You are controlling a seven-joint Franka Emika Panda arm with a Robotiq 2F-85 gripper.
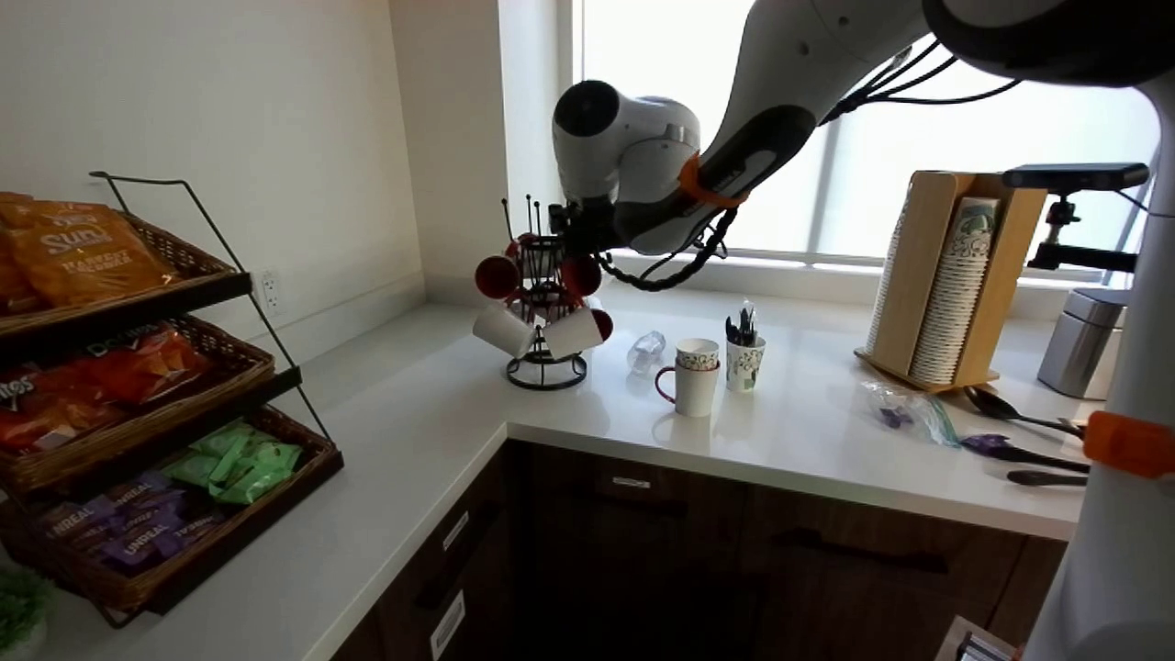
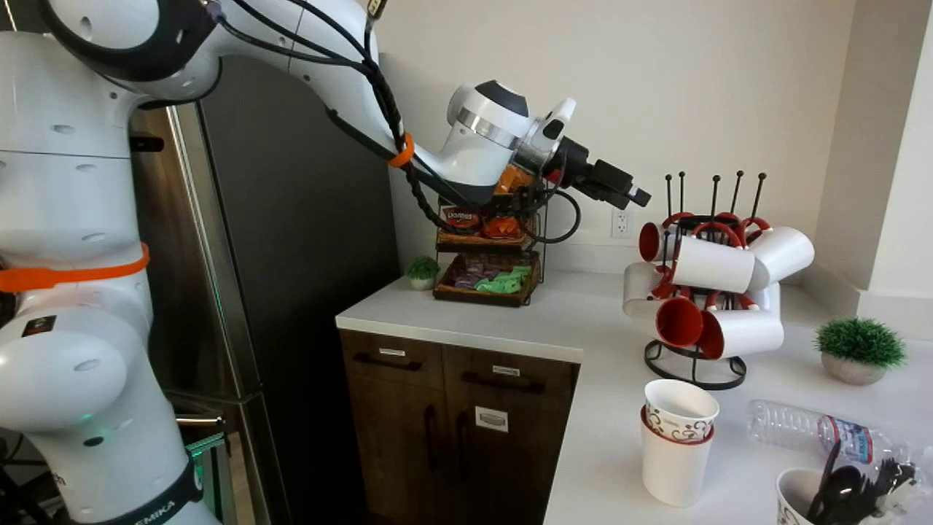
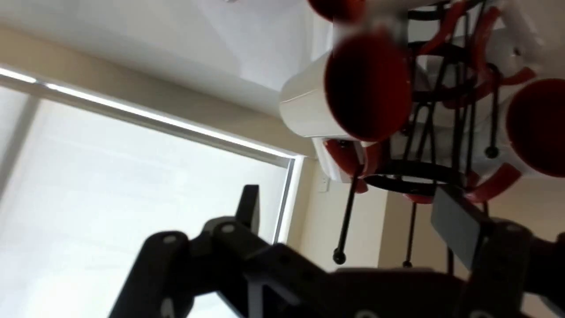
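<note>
My gripper is open, its two dark fingers spread wide in the wrist view. Nothing is held; a ball-tipped prong and part of the rack appear beyond the gap. In exterior view 2 the gripper [image 2: 640, 197] points at the upper left of the black mug rack [image 2: 700, 372], seemingly apart from it. White mugs with red insides hang there, among them an upper mug [image 2: 713, 264] and a lower one [image 2: 743, 334]. The wrist view shows one mug [image 3: 312, 100] close ahead, mouth toward me. Exterior view 1 has the gripper in front of the rack [image 1: 547, 380].
A white mug [image 1: 694, 391] with a paper cup nested in it stands on the counter. Near it are a clear bottle [image 2: 787, 424] and a cup of black cutlery [image 1: 744, 364]. A snack rack [image 1: 209, 281] stands left, a cup dispenser [image 1: 936, 275] right. The counter's corner holds the mug rack and a potted plant.
</note>
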